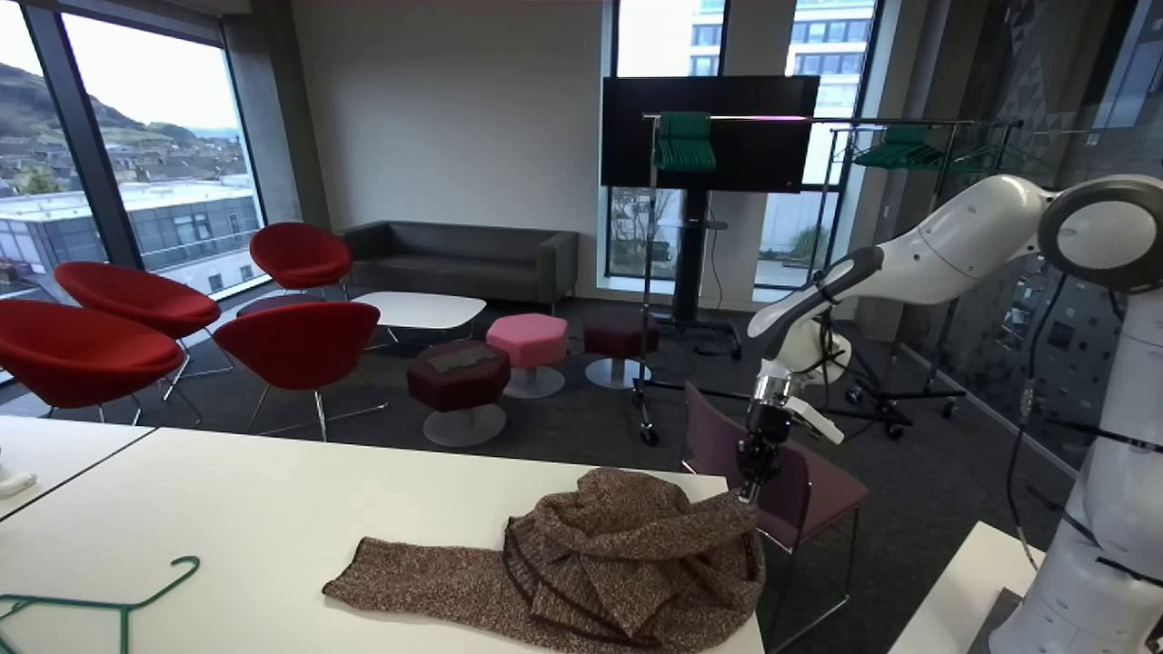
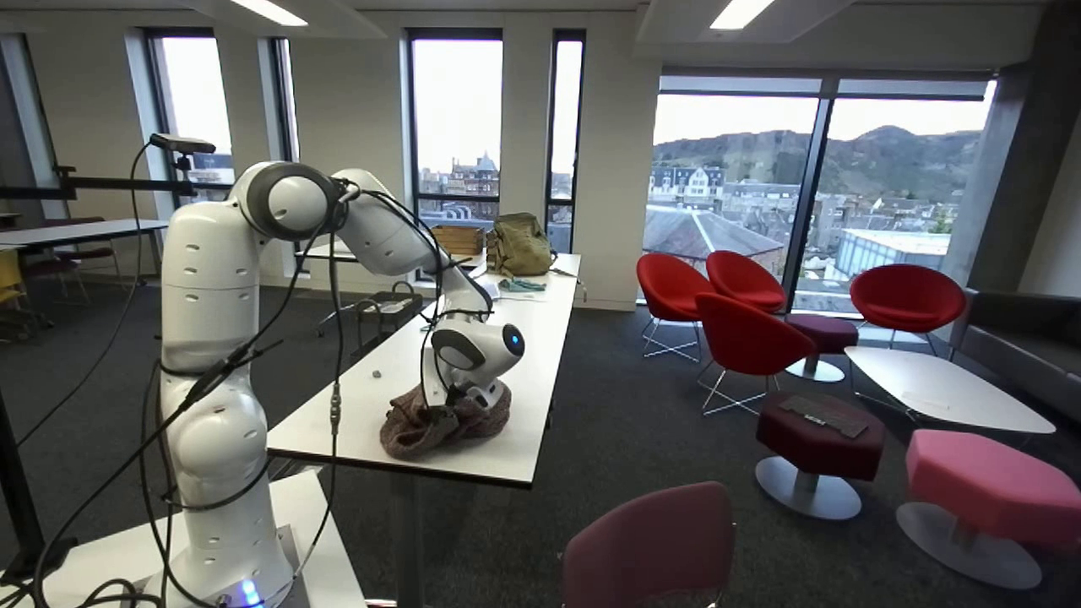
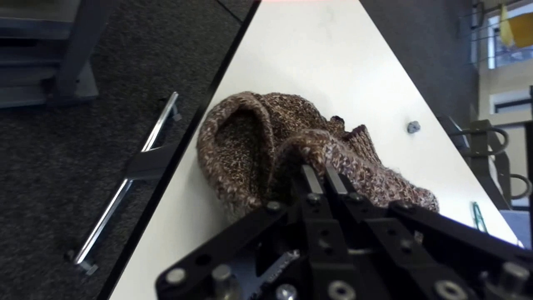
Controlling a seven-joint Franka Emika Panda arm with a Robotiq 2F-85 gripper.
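A brown knitted garment [image 1: 638, 550] lies bunched near the right end of the white table, one sleeve stretched out to the left. At its right side, my gripper [image 1: 748, 496] is shut on a fold of the cloth and draws it a little towards the table's edge. From the wrist, the two fingertips of the gripper pinch the knit, with a loop of garment [image 3: 237, 150] standing beside them. The arm partly covers the garment [image 2: 405, 436] in the second exterior view. A green hanger [image 1: 125, 605] lies on the table at the front left.
The white table's [image 1: 273, 480] left part is mostly clear. A purple chair [image 1: 812, 480] stands close behind its right end. Further back are a clothes rail [image 1: 651, 272] with green hangers [image 1: 684, 142], stools and red chairs.
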